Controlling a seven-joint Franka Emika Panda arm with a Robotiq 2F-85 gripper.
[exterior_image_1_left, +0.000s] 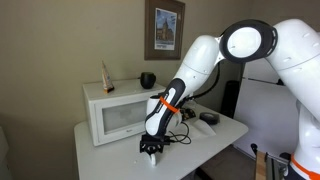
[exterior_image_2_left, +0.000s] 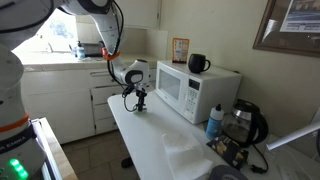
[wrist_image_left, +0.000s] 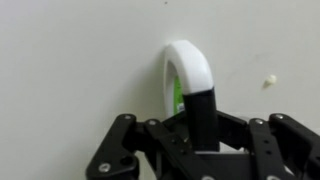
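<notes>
My gripper is low over the white table, in front of the microwave, and shut on a white-and-black object. In the wrist view, the white-and-black object has a rounded white end, a black section and a strip of green at its side. The fingers stand around its black section, and its lower part is hidden by them. From outside, only a small white piece of it shows below the fingers. Whether it touches the table, I cannot tell.
A white microwave stands at the back, with a black mug on top. A blue bottle, a kettle and a folded white cloth are to one side. A small pale crumb lies on the table. The table's front left is clear.
</notes>
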